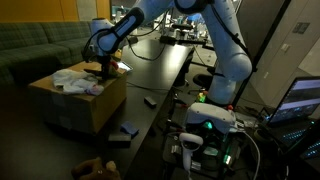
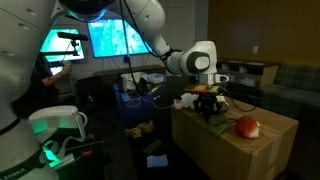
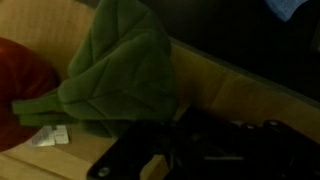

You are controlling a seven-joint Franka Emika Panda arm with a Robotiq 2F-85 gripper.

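On the cardboard box lies a red round plush with large green leaves. In the wrist view the red body is at the left edge, and a quilted green leaf runs from it to the dark fingers at the bottom. My gripper is low over the box top, beside the red body. It appears shut on a greyish item beside the leaf; the wrist view is dim and the fingertips are hard to make out.
White and pinkish cloth lies on the box's near end in exterior view 1. A blue item and a brown plush are on the dark floor. A couch stands at the far right of exterior view 2.
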